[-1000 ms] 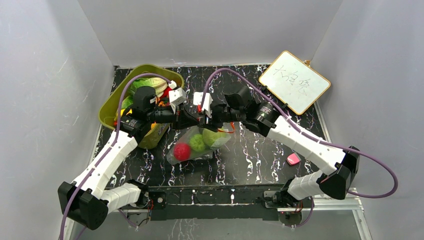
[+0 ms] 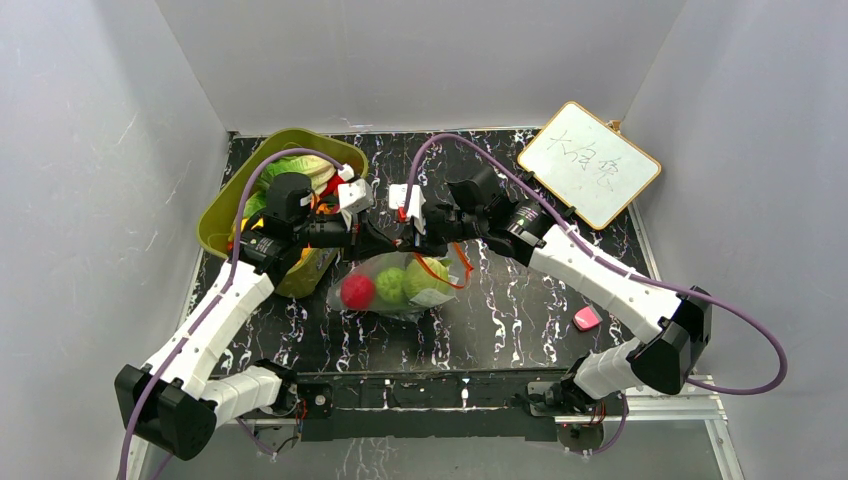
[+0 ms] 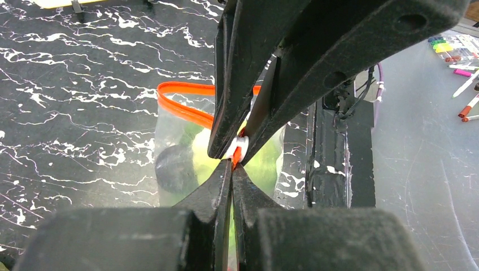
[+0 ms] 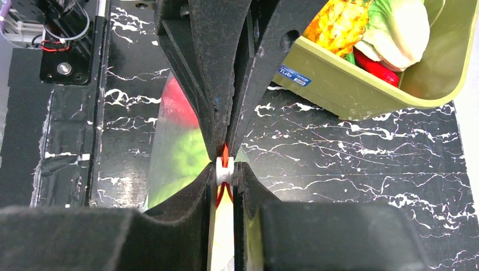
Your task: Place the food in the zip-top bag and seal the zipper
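Note:
The clear zip top bag (image 2: 412, 303) hangs below my two grippers, which meet tip to tip. Inside it are a red round food (image 2: 357, 292), a green round one (image 2: 390, 285) and a larger pale green one (image 2: 428, 281). An orange zipper strip (image 3: 189, 114) edges its mouth and bows out in a loop. My right gripper is shut on the white zipper slider (image 4: 225, 173). Pressed close against it, my left gripper is shut on the orange strip, which shows thinly between its fingertips. The fingers hide part of the zipper.
A green basket (image 2: 210, 225) of mixed play food stands at the left, beneath my left arm. At the back right lies a whiteboard (image 2: 590, 164); a pink block (image 2: 587, 318) is at the right. Dark marbled tabletop is clear in front of the bag.
The orange strip now bows out wider at the bag's right side. The bag and its food have swung slightly, the red one shifting left and up. Both arms stay almost still.

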